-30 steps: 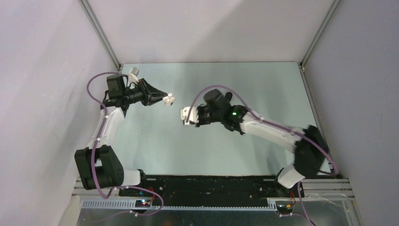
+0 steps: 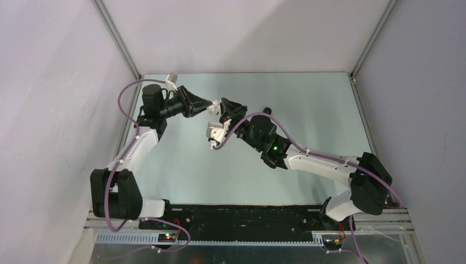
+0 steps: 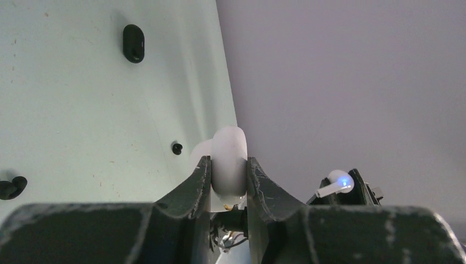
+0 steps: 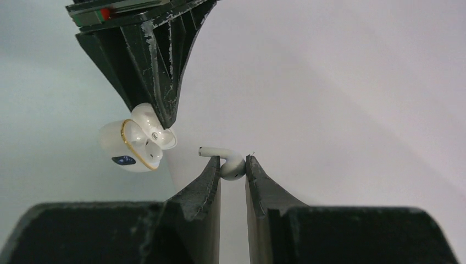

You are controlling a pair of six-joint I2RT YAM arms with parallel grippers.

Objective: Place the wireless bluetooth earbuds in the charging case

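My left gripper is shut on the white charging case (image 3: 228, 146), held up above the table. In the right wrist view the case (image 4: 118, 144) is open, its gold-rimmed wells facing toward my right gripper, which is shut on a white earbud (image 4: 233, 170) with its stem pointing left, a short distance from the case. In the top view the two grippers meet just left of centre. In the left wrist view the right gripper's earbud (image 3: 340, 181) shows a blue light.
Dark objects lie on the pale table (image 2: 258, 181): an oblong one (image 3: 133, 43), a small one (image 3: 176, 148) and another (image 3: 11, 187) at the left edge of that view. The table's front half is clear; white walls surround it.
Over the last second both grippers have moved up the top view and toward each other, the left carrying the case rightward. Since about a second ago they have moved closer together.
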